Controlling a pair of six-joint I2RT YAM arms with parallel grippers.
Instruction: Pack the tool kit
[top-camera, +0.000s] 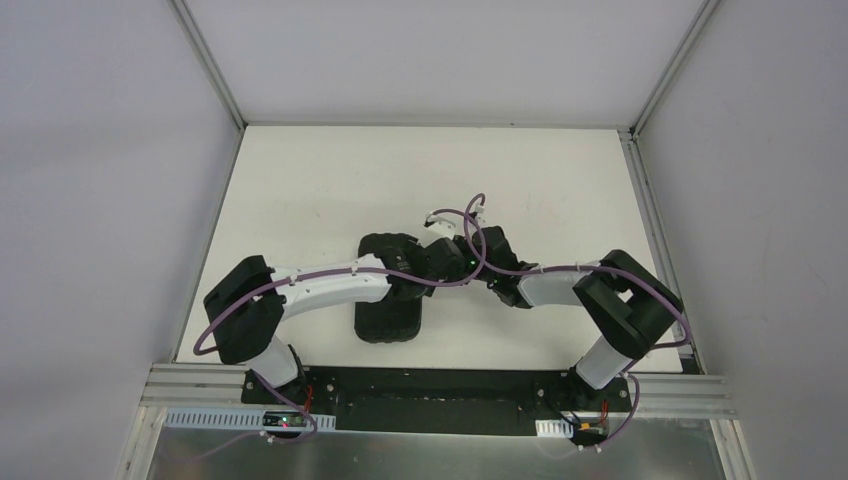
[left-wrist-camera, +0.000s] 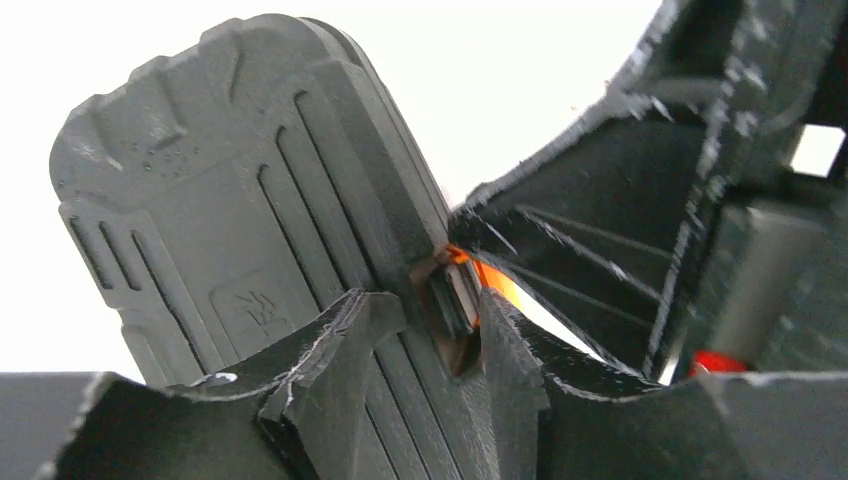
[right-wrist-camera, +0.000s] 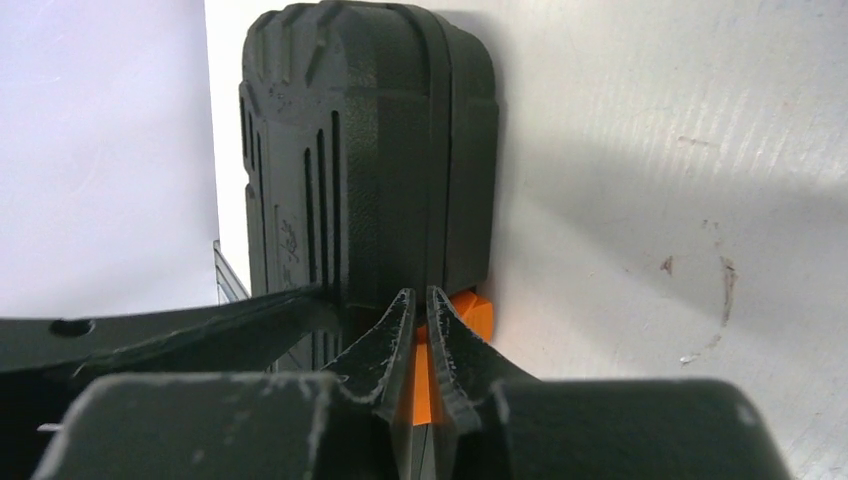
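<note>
The black tool case (top-camera: 388, 320) lies closed on the white table, both arms over its right side. In the left wrist view its ribbed lid (left-wrist-camera: 220, 230) fills the left, and my left gripper is at a dark latch on the case's edge, with orange showing beside it. In the right wrist view my right gripper is shut on an orange latch (right-wrist-camera: 470, 315) at the side of the case (right-wrist-camera: 390, 150); the left gripper's housing crowds in from the lower left.
The white table (top-camera: 420, 165) is clear around the case, bordered by metal rails and pale walls. The two wrist housings are very close together beside the case.
</note>
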